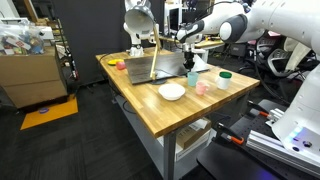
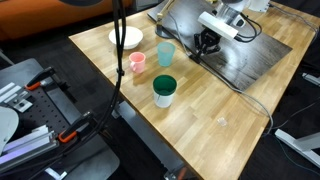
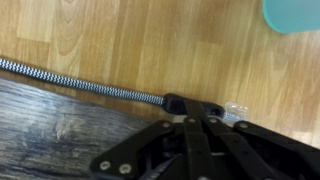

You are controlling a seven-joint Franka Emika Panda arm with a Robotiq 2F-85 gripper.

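Low over the table's far side, my gripper (image 2: 206,50) is shut. In the wrist view, the gripper reaches a black end piece with a clear tip, joined to a coiled metal-looking line (image 3: 85,84). None of it is between the fingers. The line lies along the border between light wood and a dark grey surface (image 3: 50,130). A teal cup (image 3: 292,12) stands apart from the gripper, at the top right of the wrist view; the same teal cup (image 2: 165,56) shows in exterior view 2.
A pink mug (image 2: 138,61), a green-and-white cup (image 2: 164,94) and a white bowl (image 2: 125,39) stand on the near side of the wooden table (image 2: 210,118). Bare wood lies to the right of the cups. A wooden stick (image 1: 155,67) rises beside the grey surface.
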